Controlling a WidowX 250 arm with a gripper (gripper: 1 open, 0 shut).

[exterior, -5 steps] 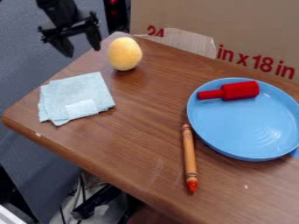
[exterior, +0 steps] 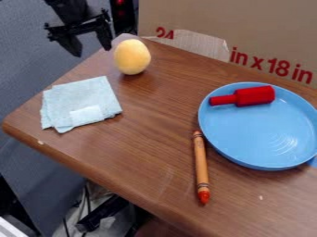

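Observation:
My black gripper (exterior: 89, 39) hangs at the top left, beyond the table's far left edge and left of a yellow oval object (exterior: 133, 56); its fingers look parted, with nothing visible between them. A folded pale blue cloth (exterior: 78, 100) lies on the wooden table (exterior: 136, 157) at the left. A blue plate (exterior: 258, 134) on the right holds a red cylindrical object with a handle (exterior: 251, 95). An orange crayon (exterior: 201, 167) lies just left of the plate.
A cardboard box (exterior: 235, 32) stands along the back. The middle and front left of the table are clear. The floor and some equipment show below the left edge.
My gripper has shifted slightly at the top left over the last second. The objects on the table have not moved.

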